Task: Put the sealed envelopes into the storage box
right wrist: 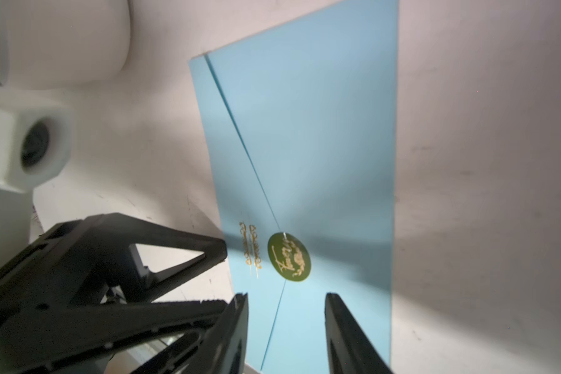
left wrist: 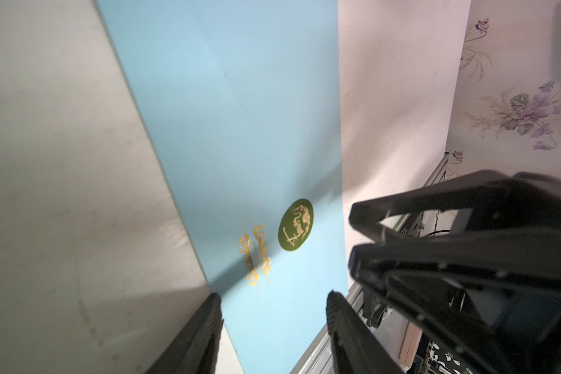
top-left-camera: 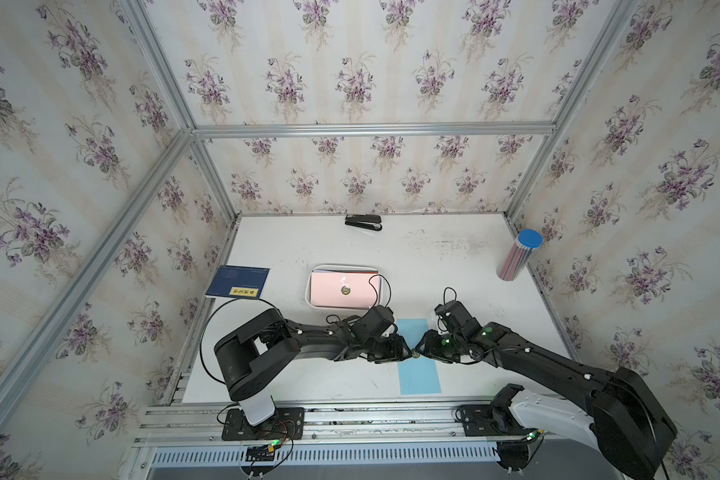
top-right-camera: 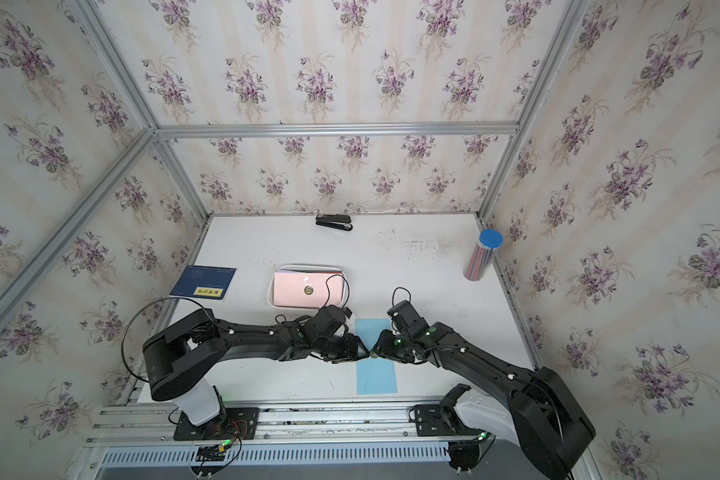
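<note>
A light blue sealed envelope [left wrist: 261, 112] lies flat on the table between my arms, its round green-gold seal [right wrist: 289, 256] facing up. My left gripper hangs low over it, fingers apart near its two long edges; whether they press on it I cannot tell. Over the same envelope, my right gripper stands open with nothing between its fingers. The white storage box [top-left-camera: 307, 301] stands behind the left arm and holds a pink sealed envelope [top-left-camera: 336, 280] on top.
A dark blue, yellow-patterned flat piece [top-left-camera: 238, 281] lies at the left. A black stapler [top-left-camera: 364, 222] rests at the back, and a blue-lidded clear tube [top-left-camera: 518, 256] stands at the right. Open table lies behind the right arm.
</note>
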